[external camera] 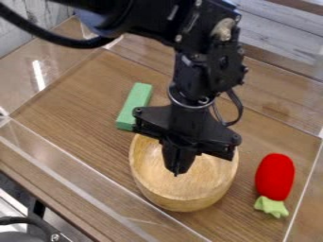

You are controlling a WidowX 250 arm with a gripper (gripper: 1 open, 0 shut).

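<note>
My black gripper [177, 151] hangs over a round wooden bowl [183, 191], its fingertips pointing down into it and hiding the bowl's back part. The bowl's visible inside is bare. Whether the fingers are open or shut is hard to tell from this angle. Left of the gripper, behind the bowl, lies a green block [135, 102]. A red object with a pale green tip [275, 180], like a plush vegetable, lies right of the bowl.
The wooden table [76, 123] has free room at the left and back. A clear strip edge runs along the front left, with dark cables at the lower left corner.
</note>
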